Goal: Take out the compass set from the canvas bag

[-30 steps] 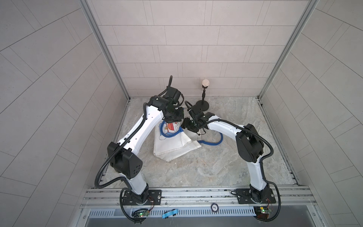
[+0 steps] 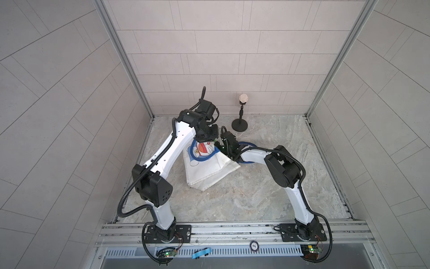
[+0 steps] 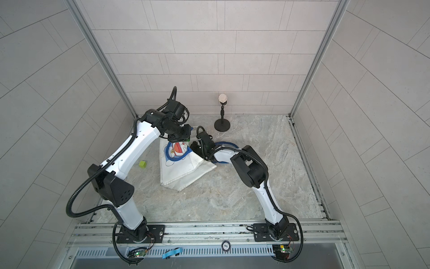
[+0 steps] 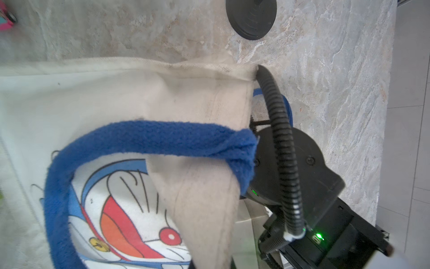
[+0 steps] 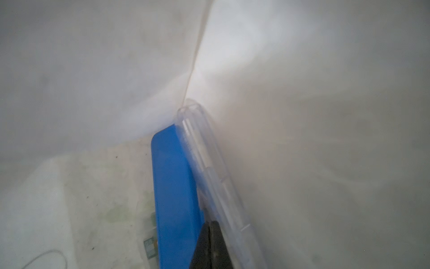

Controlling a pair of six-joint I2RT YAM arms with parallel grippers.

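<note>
The canvas bag [image 2: 206, 177], white with a blue strap [image 4: 134, 134] and cartoon print, lies on the table. My left gripper is shut on a fold of its edge. My right gripper reaches inside the bag, shut with nothing visible between its fingers. Beyond its tips, in the right wrist view, a blue case [image 5: 172, 179] lies along the wall under a clear plastic case [image 5: 208, 170]; which is the compass set I cannot tell.
A black stand [image 2: 239, 124] with a pale round top is behind the bag. A small green block [image 3: 142, 164] lies left of it. The right side of the table is mostly clear.
The left arm has moved slightly toward the back. The right arm has shifted leftward and down into the bag, and the bag has moved a little.
</note>
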